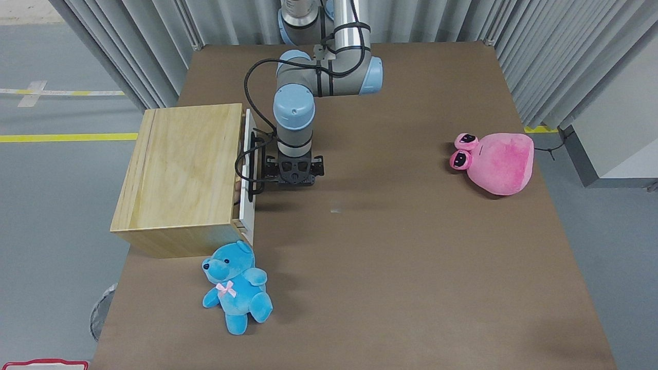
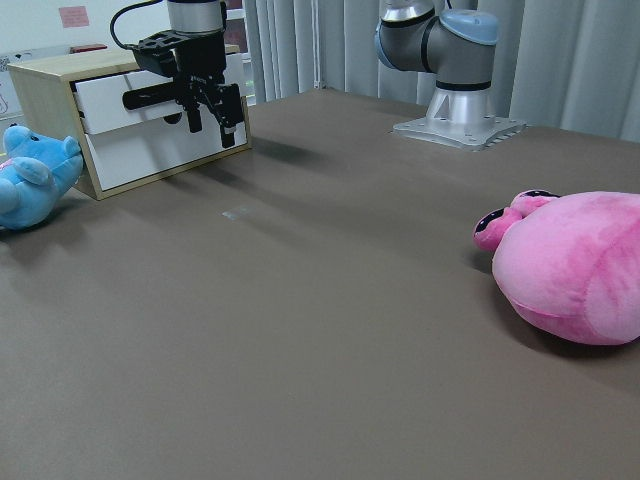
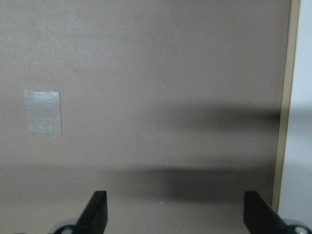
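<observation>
A light wooden cabinet [image 1: 174, 166] with two white drawers stands at the table's left; its top drawer [image 2: 110, 105] is slightly out. My gripper [image 2: 205, 115] is low at that drawer front [image 1: 246, 216], its black body against it. In the wrist view the two black fingertips [image 3: 97, 209] stand apart along the bottom edge, with only table and drawer edge seen beyond; what lies between them lower down is out of that view.
A blue teddy bear [image 1: 237, 290] lies just in front of the cabinet. A pink plush toy [image 1: 499, 163] sits at the right edge of the brown table [image 1: 401, 259], whose middle is clear.
</observation>
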